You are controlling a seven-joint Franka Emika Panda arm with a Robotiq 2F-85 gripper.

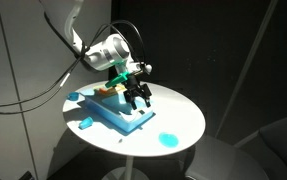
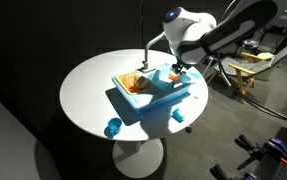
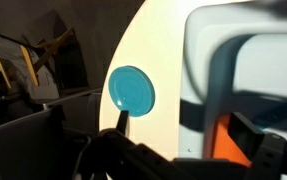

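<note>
My gripper is open over the edge of a blue tray with a pale inside; nothing shows between its fingers. In the wrist view an orange object (image 3: 226,146) lies in the tray, partly hidden by the right finger (image 3: 245,134). A blue piece (image 3: 281,113) shows at the right edge of that view. The left finger (image 3: 119,128) is over the table side, near a round teal disc (image 3: 131,90) lying flat outside the tray. In exterior view 1 the gripper (image 1: 139,98) hangs low above the tray (image 1: 101,113).
An orange-brown item (image 2: 134,80) sits at the tray's other end. On the round white table (image 2: 81,95) stand a small blue cup (image 2: 114,127) and a blue object (image 2: 178,115) beside the tray. A grey sofa (image 1: 228,157) is close by. Much of the tabletop is bare.
</note>
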